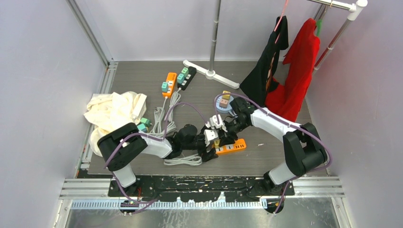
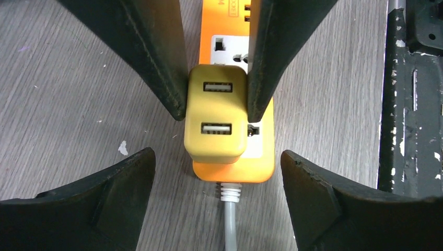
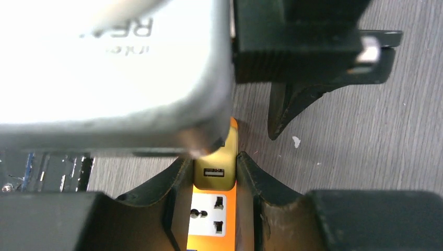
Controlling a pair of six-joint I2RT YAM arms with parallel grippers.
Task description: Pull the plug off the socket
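The yellow plug (image 2: 215,107), a block with two USB slots, sits upright at the cable end of the orange power strip (image 1: 233,146). My right gripper is shut on it, one finger pressed to each side. In the left wrist view, the right fingers (image 2: 265,63) come down from the top and clasp the plug. My left gripper is open around the strip's cable end, its fingers apart from the strip on both sides. Its white and black body hides the strip's cable end and much of the plug in the right wrist view.
The grey cable (image 2: 230,214) runs from the strip between the left fingers. Other strips with plugs (image 1: 171,80), cream cloth (image 1: 116,111) and a round blue-white socket (image 1: 225,103) lie further off. Both arms are very close together. Floor right of the strip is clear.
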